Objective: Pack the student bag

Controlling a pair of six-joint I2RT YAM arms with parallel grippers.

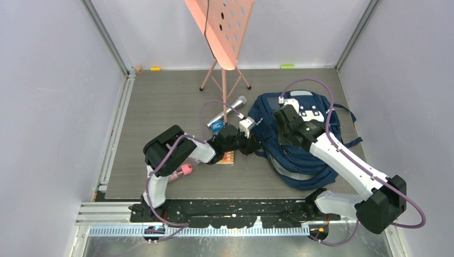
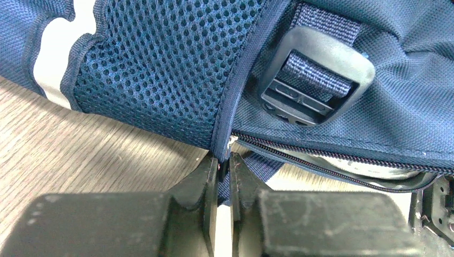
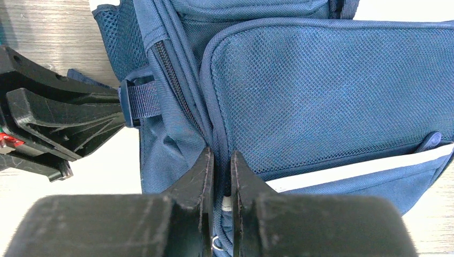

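The navy student bag (image 1: 300, 166) lies on the right of the table, its front towards the camera. My right gripper is shut on a piped fabric edge of the bag, with the cloth running between its fingers. At the bag's left side is my left gripper; its fingertips stand close together around the lower end of the mesh pocket's trim (image 2: 227, 110). Whether they pinch it is not clear. A zip (image 2: 321, 152) gapes beside them, below a strap buckle (image 2: 316, 77).
Left of the bag lie a silver microphone (image 1: 241, 101), a blue item (image 1: 217, 126), an orange notebook (image 1: 229, 158) and a pink-capped bottle (image 1: 185, 169). A pink stand (image 1: 225, 75) rises behind. The table's far left is clear.
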